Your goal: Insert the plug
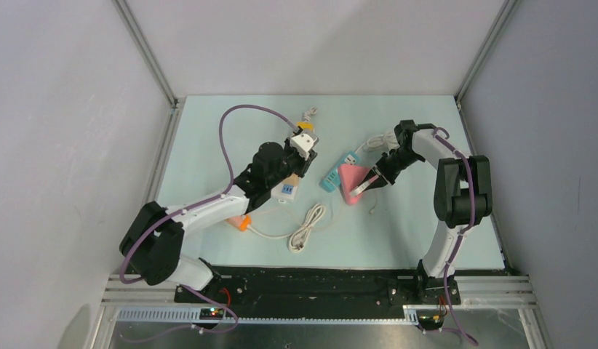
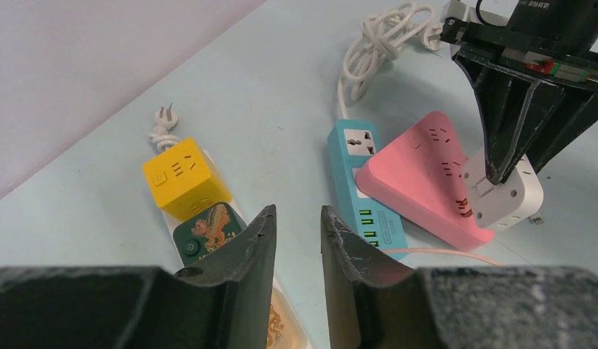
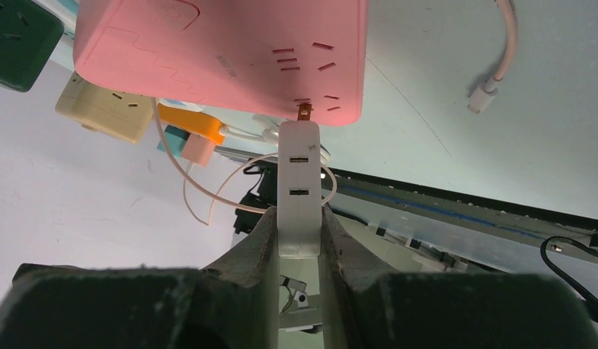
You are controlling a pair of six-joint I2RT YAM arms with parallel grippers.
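A white plug adapter (image 3: pixel 299 182) lies between the fingers of my right gripper, which is shut on it. Its brown metal prong (image 3: pixel 304 112) meets the slots near the edge of the pink socket block (image 3: pixel 230 54); how deep it sits cannot be told. In the left wrist view the white adapter (image 2: pixel 527 195) leans at a tilt against the slotted face of the pink block (image 2: pixel 420 174). My left gripper hangs over the white strip, its fingers apart and nothing between them.
Beside the pink block lies a blue power strip (image 2: pixel 347 174). A yellow cube plug (image 2: pixel 183 178) and a dark green one (image 2: pixel 209 231) sit on the white strip under the left arm. A coiled white cable (image 1: pixel 305 229) lies in front. The right front tabletop is clear.
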